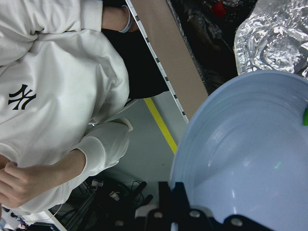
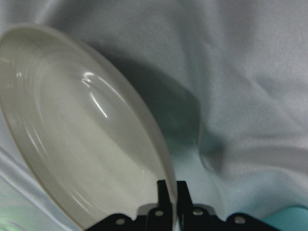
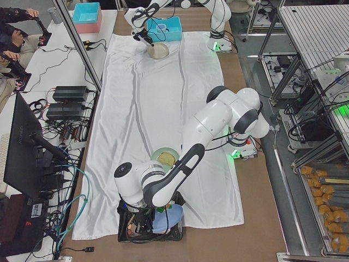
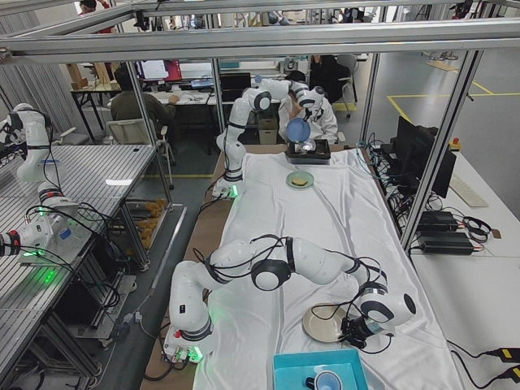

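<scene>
My left gripper is shut on the rim of a light blue plate (image 1: 250,149), held above a black-lined bin (image 3: 122,234) with foil (image 1: 264,33) inside. A small green item (image 1: 305,116) shows at the plate's edge. My right gripper is shut on the rim of a cream plate (image 2: 82,139), which is tilted over the white cloth. A green plate (image 4: 300,175) with a yellow item on it lies on the cloth near the left arm.
A blue tray (image 4: 296,366) with a mug (image 4: 327,381) stands beside the right arm. The middle of the cloth (image 3: 147,98) is clear. A person (image 1: 57,96) in a white sweatshirt is just beyond the table edge by the left gripper.
</scene>
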